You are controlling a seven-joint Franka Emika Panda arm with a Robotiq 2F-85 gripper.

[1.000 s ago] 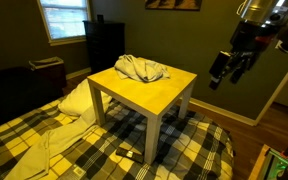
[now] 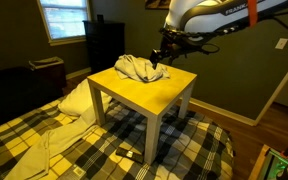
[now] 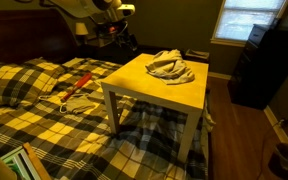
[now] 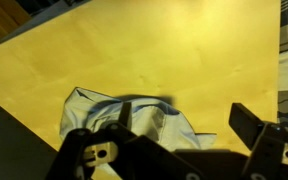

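A pale, crumpled cloth (image 2: 140,68) lies in a heap near one edge of the small table (image 2: 156,95). In the second exterior view the cloth (image 3: 171,67) rests toward the window side of the tabletop (image 3: 144,81). My gripper (image 2: 160,60) hangs above the table, close to the cloth in exterior view 1. From the wrist, the gripper's black fingers (image 4: 246,122) stand wide apart, with nothing held between them. Part of the cloth (image 4: 134,119) shows below and beyond the fingers; its lower part is hidden behind the gripper.
The table stands on a bed with a plaid blanket (image 2: 82,158). White bedding (image 2: 79,103) is bunched beside it. A red item (image 3: 82,80) lies on the blanket. Most of the tabletop is bare.
Over the last second my arm has swung in from the right, bringing the gripper left over the table toward the cloth. The cloth and table have stayed put.
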